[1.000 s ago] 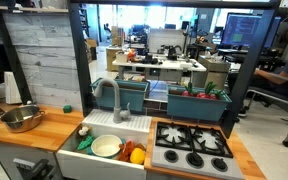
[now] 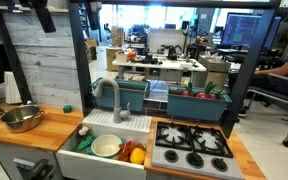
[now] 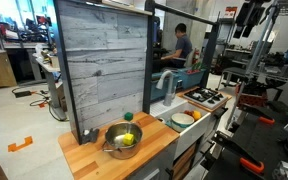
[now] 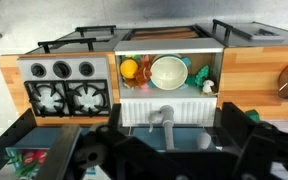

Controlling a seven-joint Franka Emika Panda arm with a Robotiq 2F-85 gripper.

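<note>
My gripper stands open high above the counter, with nothing between its fingers. In exterior view 1 its dark fingers hang at the top left, well above everything on the counter. A white bowl rests in the sink drawer. Beside it lie a yellow round item, some red and orange pieces, and a green and a white item. On the wooden counter to the left sits a metal pot; a yellow object shows inside it. A small green object lies behind the pot.
A stove with several burners stands right of the sink. The faucet rises behind the sink. Blue planters line the back, one with red and green produce. Dark posts and a grey plank panel border the counter.
The counter's objects look unmoved.
</note>
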